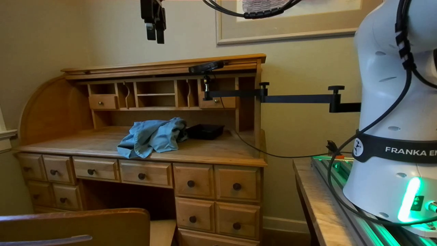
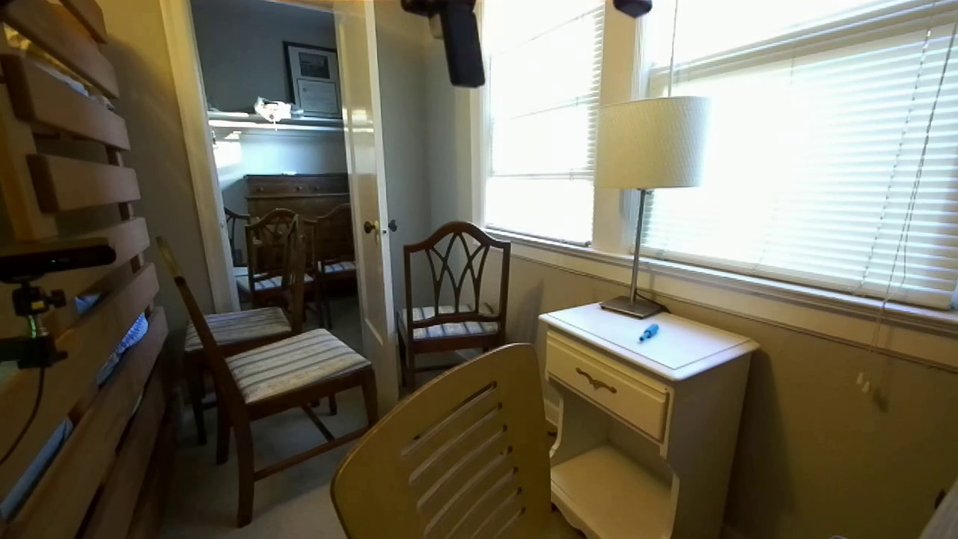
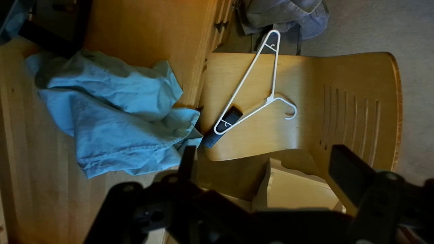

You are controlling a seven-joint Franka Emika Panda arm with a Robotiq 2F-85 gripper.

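My gripper stands open in the wrist view, its two black fingers wide apart with nothing between them. In exterior view 1 it hangs high above the roll-top desk (image 1: 102, 139), near the top edge. On the desktop lies a crumpled blue cloth (image 1: 153, 137), well below the gripper; the wrist view shows the cloth (image 3: 118, 114) spread to the left of the fingers. Right beside it is a black tray (image 1: 205, 131). A white hanger (image 3: 273, 77) rests on the chair seat, partly over a dark oblong object (image 3: 232, 116).
The chair's slatted back (image 2: 449, 440) rises in front of the desk. A camera arm (image 1: 297, 98) reaches across the desk's right end. A white nightstand (image 2: 709, 346) carries a lamp (image 2: 656, 144) and a small blue item (image 2: 648, 332). The desktop's left part is clear.
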